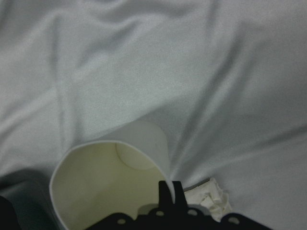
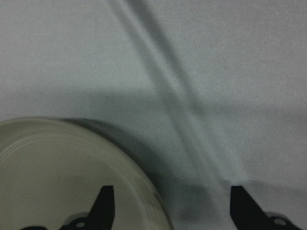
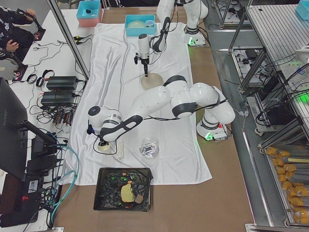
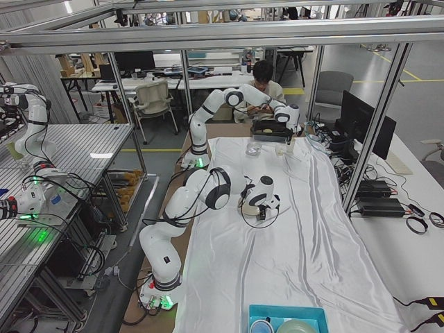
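My left gripper is at the rim of a white paper cup (image 1: 141, 136), its two fingertips close together on the cup wall; a small crumpled white piece (image 1: 206, 196) lies beside the cup. My right gripper is open low over the cloth, at the edge of a pale round plate (image 2: 62, 177), one finger over the plate and the other over bare cloth. In the camera left view the plate (image 3: 152, 83) is at mid cloth, below that arm's tip.
A clear container with silvery contents (image 3: 149, 148) sits on the cloth. A black tray (image 3: 104, 193) stands at the near end, a blue bin (image 3: 131, 31) at the far end. The cloth (image 3: 174, 154) has free room around them.
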